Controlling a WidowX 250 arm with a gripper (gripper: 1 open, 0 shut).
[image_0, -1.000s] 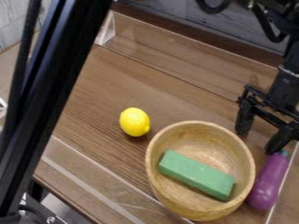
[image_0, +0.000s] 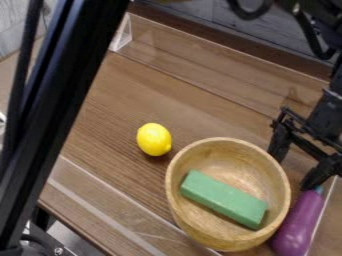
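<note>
A wooden bowl (image_0: 201, 220) holds a green block (image_0: 223, 197). To its right lies a purple eggplant (image_0: 297, 228), its stem end at the gripper. My black gripper (image_0: 294, 164) is low at the right, just above the eggplant's top end and beside the bowl's rim, its fingers spread open. A yellow lemon (image_0: 154, 139) lies to the left of the bowl.
The wooden counter (image_0: 187, 80) is clear behind the lemon and bowl. A dark vertical frame (image_0: 40, 90) fills the left side, and a grey wall (image_0: 201, 15) runs along the back.
The gripper has shifted slightly downward at the eggplant's top end, and the eggplant has moved a little downward and left in view.
</note>
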